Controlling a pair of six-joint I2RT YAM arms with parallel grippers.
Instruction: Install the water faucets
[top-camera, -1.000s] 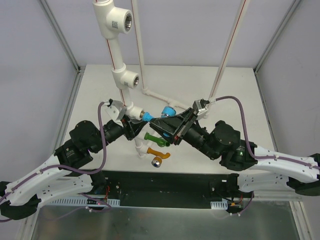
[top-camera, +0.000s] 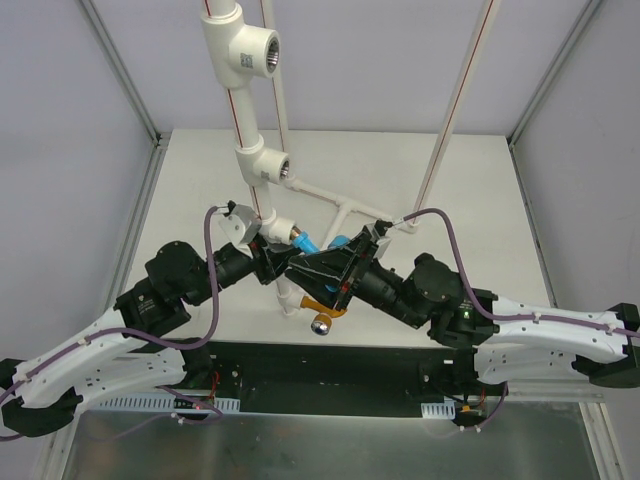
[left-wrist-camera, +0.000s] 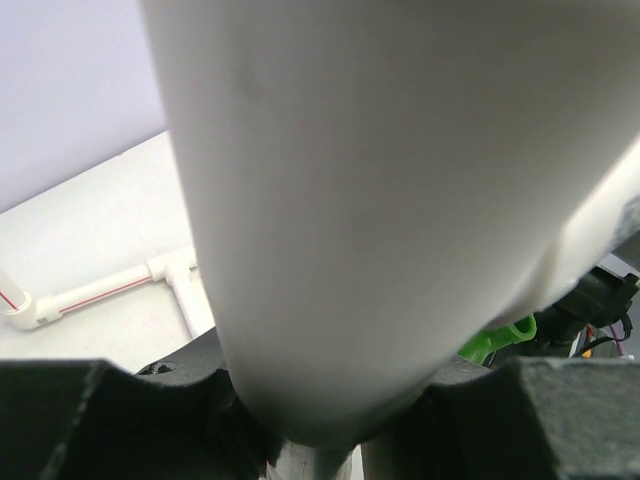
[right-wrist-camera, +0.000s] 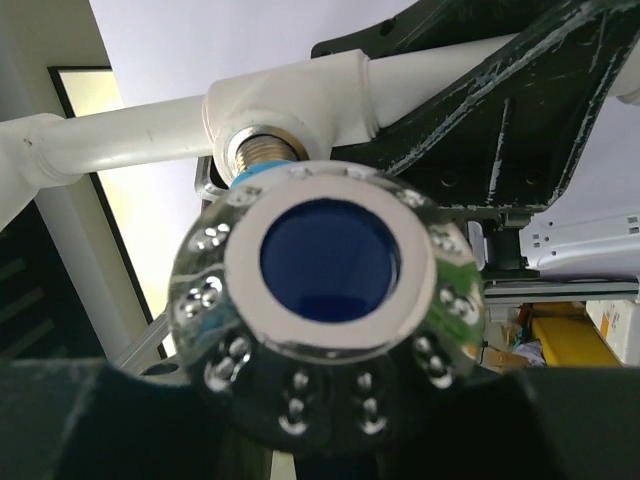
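Note:
A white vertical pipe (top-camera: 242, 115) with side sockets stands left of centre; my left gripper (top-camera: 276, 260) is shut on it low down. The pipe (left-wrist-camera: 330, 200) fills the left wrist view between the fingers. A blue faucet (top-camera: 305, 243) has its brass thread (right-wrist-camera: 262, 152) at the mouth of a white socket (right-wrist-camera: 285, 105), some thread showing. In the top view the faucet slants down to the right from the socket. My right gripper (top-camera: 325, 277) is around its body, behind the chrome knob (right-wrist-camera: 330, 260) with a blue centre. The knob hides whether the fingers touch it.
An orange faucet (top-camera: 326, 307) with a chrome knob (top-camera: 321, 324) sits lower on the pipe. A green faucet (left-wrist-camera: 500, 338) shows in the left wrist view. Two empty sockets (top-camera: 260, 52) face right higher up. A white pipe frame (top-camera: 460, 100) stands at the back.
The white pipe has shifted right with my left gripper. My right gripper has moved down and left, and the blue faucet slants more steeply. The green faucet is now hidden in the top view.

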